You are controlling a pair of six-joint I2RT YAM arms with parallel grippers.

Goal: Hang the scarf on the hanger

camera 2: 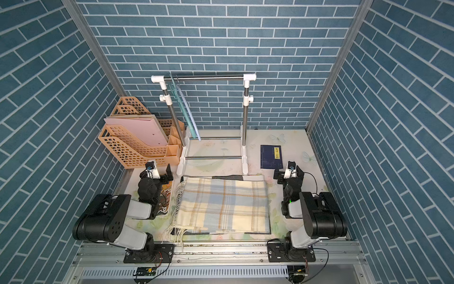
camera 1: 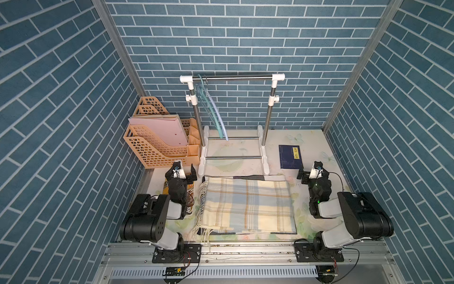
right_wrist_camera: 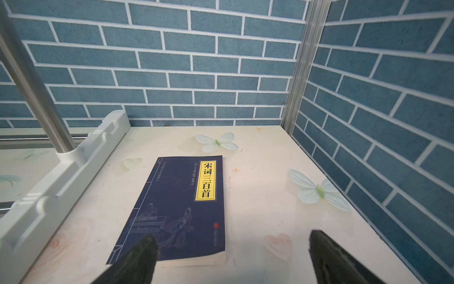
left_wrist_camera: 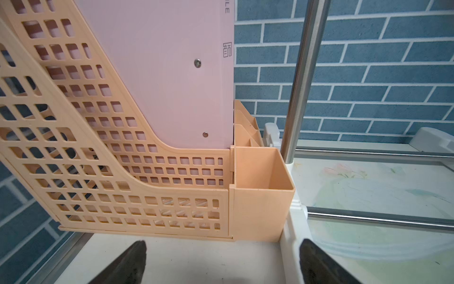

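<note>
A plaid scarf (camera 1: 248, 203) in cream, blue and grey lies folded flat at the front middle of the table, its fringe (camera 1: 201, 210) along the left side. Behind it, thin blue and teal hangers (camera 1: 215, 111) hang near the left end of the rack's top bar (camera 1: 236, 77). Left of the scarf, my left gripper is open and empty, its fingers spread before the desk organizer. On the scarf's right side, my right gripper also stands open, nothing between its fingers. Neither gripper touches the scarf.
The rack's white feet (camera 1: 265, 163) stand just behind the scarf. A peach organizer (camera 1: 156, 151) holding a pink folder (left_wrist_camera: 165, 71) fills the back left. A dark blue book (right_wrist_camera: 179, 208) lies at the back right, with bare table (right_wrist_camera: 264, 189) beside it.
</note>
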